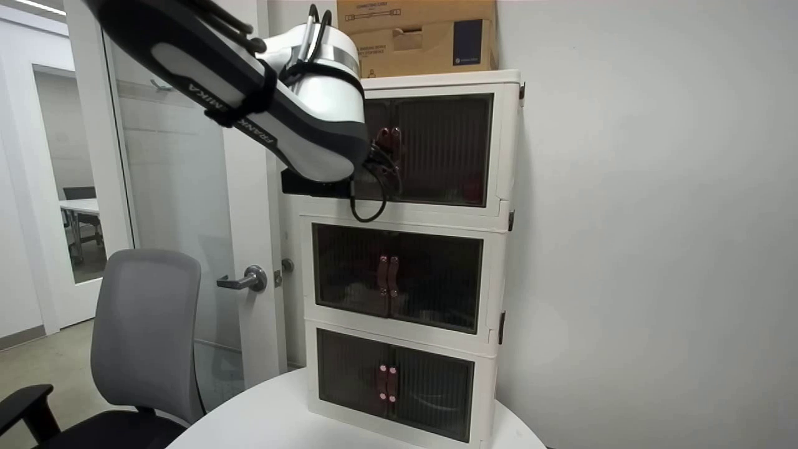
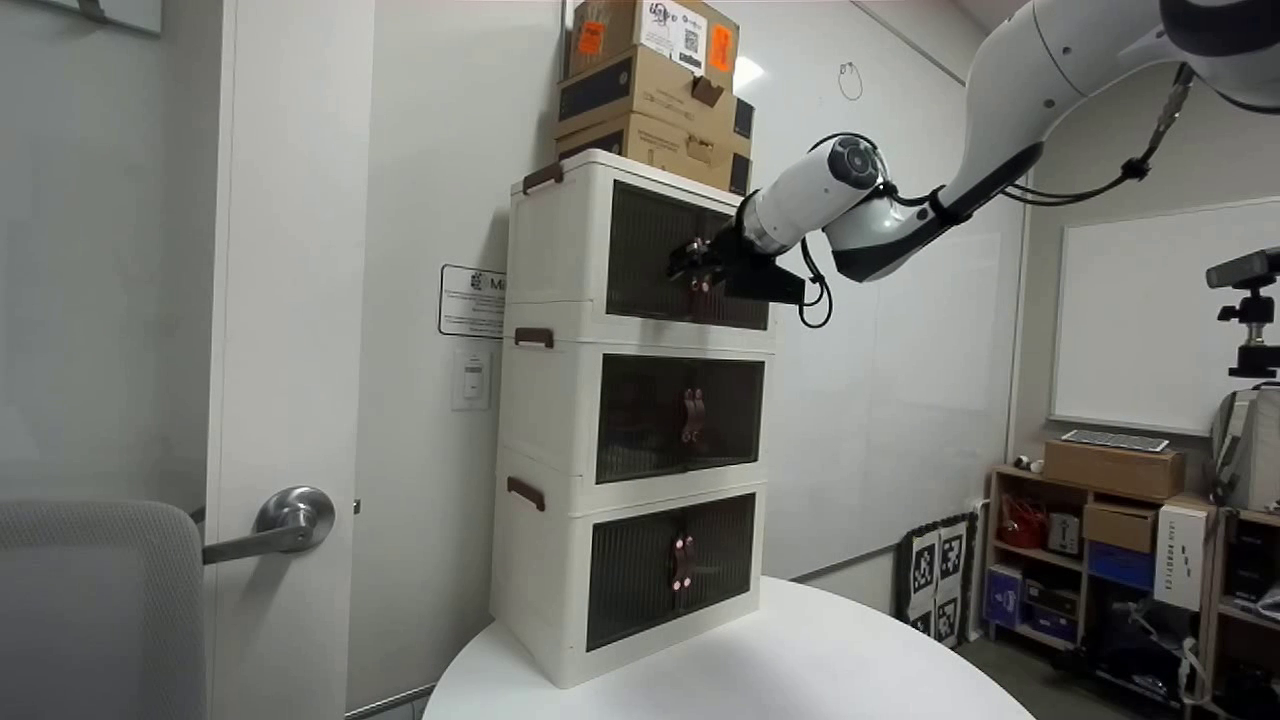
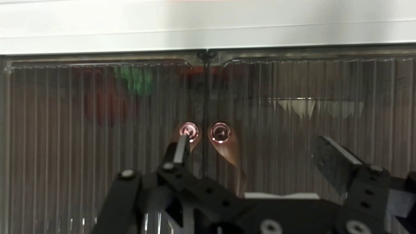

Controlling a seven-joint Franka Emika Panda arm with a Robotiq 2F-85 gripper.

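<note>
My gripper stands open before the top cabinet's closed dark ribbed doors. In the wrist view, the right door handle (image 3: 230, 152), brown with a coppery screw, shows between the spread fingers. The left fingertip (image 3: 180, 150) overlaps the left handle (image 3: 189, 130) just below its screw; whether they touch I cannot tell. Well right of the handles is the other fingertip (image 3: 331, 156), over the right door. The lower ends of both handles are hidden by the gripper. From the side, the gripper (image 2: 693, 260) appears close to the top cabinet's doors (image 2: 654, 252).
Below are the closed middle doors (image 1: 396, 277) and bottom doors (image 1: 430, 389), each pair with brown handles. Cardboard boxes (image 2: 654, 90) sit on top of the stack. The white round table (image 2: 828, 648) carries the cabinets. A chair (image 1: 146, 329) stands at left.
</note>
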